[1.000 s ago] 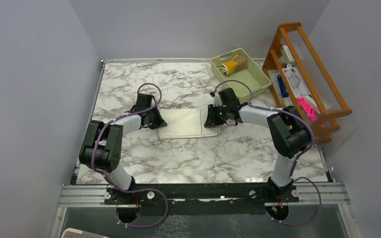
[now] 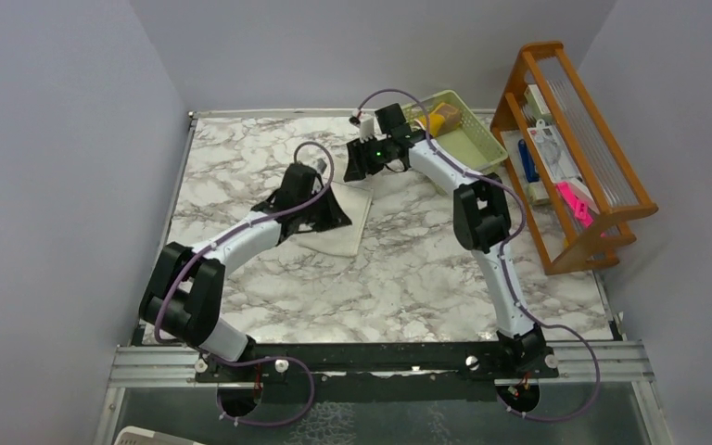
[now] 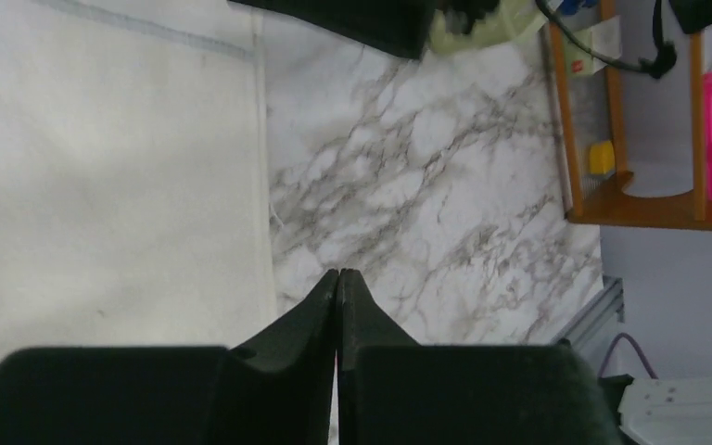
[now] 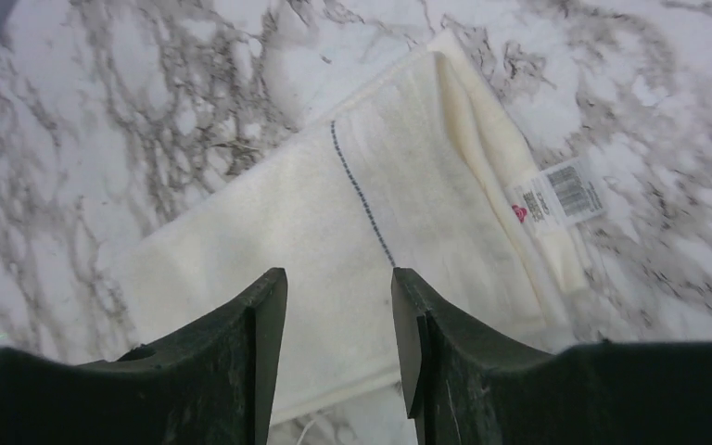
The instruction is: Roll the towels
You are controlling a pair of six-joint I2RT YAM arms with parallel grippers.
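Note:
A folded white towel (image 2: 343,236) lies turned lengthwise front to back on the marble table, partly hidden by my left arm in the top view. In the right wrist view its layers (image 4: 315,232), a dark stripe and a label on one end show. My left gripper is shut above the towel, nothing visible between its fingers. My right gripper hangs open over the towel's back end, nothing between its fingers.
A green basket (image 2: 468,139) with yellow items stands at the back right. A wooden rack (image 2: 593,111) with assorted items stands along the right side. The table's front and left are mostly clear.
The towel has turned from crosswise to lengthwise. My right gripper has moved back and left; my left gripper has risen toward the middle over the towel.

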